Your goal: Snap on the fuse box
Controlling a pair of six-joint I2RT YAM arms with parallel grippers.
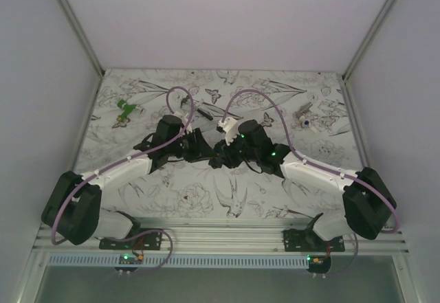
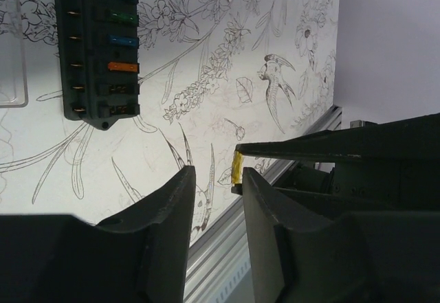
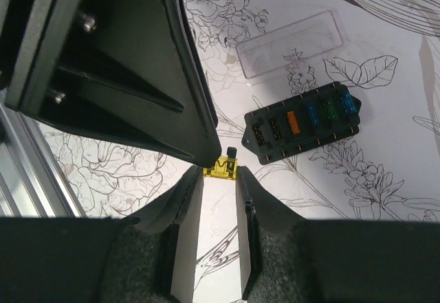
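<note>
The black fuse box lies on the floral table with coloured fuses in it. My right gripper is shut on a yellow fuse, held off the box's end. My left gripper is slightly open in its wrist view, with the right gripper's tips just beyond it. In the right wrist view the left gripper's black body looms beside the yellow fuse. In the top view the two grippers meet over the middle and largely hide the box.
A clear lid lies beside the box. Green tools, a hammer and small items lie farther back and to the sides. The front of the table is mostly bare.
</note>
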